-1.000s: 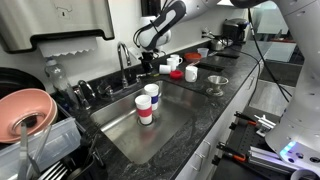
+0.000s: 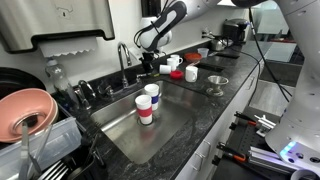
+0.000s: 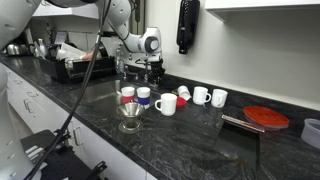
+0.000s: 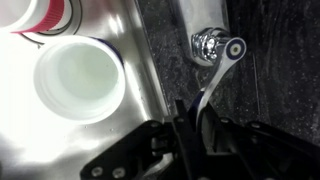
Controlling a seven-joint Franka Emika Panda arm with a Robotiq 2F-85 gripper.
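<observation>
In the wrist view a shiny metal faucet handle (image 4: 228,66) reaches from the faucet's body down into my gripper. The dark fingers are shut on the handle's lower end, which they partly hide. From outside, the gripper (image 2: 146,68) is a small dark shape at the sink's far end, beside the curved faucet (image 2: 123,58). The other exterior view shows it (image 3: 156,74) behind the counter items, too small there to make out its fingers.
Cups, including a white one (image 4: 82,80), stand close beside the gripper at the sink (image 2: 130,128). Nearby on the counter are a white mug (image 3: 168,104), a red bowl (image 3: 182,101) and a clear glass dish (image 3: 131,117). A dish rack (image 2: 45,150) occupies the left.
</observation>
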